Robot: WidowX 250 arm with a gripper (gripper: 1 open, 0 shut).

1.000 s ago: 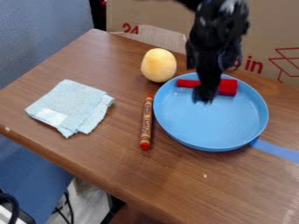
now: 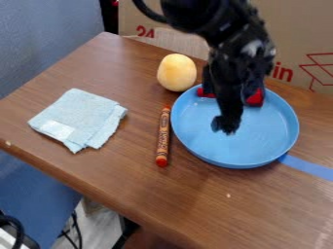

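My black gripper (image 2: 227, 117) hangs over the blue plate (image 2: 235, 146), its lower tips low over the plate's middle. A red object (image 2: 256, 96) lies at the back of the plate, largely hidden behind the gripper. Whether the fingers are open or shut, or hold anything, I cannot tell. An orange stick with a red end (image 2: 163, 139) lies just left of the plate.
A yellow pear-like object (image 2: 176, 71) stands behind the stick. A folded light blue cloth (image 2: 78, 120) lies at the left. Blue tape (image 2: 311, 167) runs right of the plate. A cardboard box (image 2: 299, 44) closes the back. The front of the table is clear.
The gripper has shifted slightly left and now covers more of the red object. The plate and the other things on the table look unmoved.
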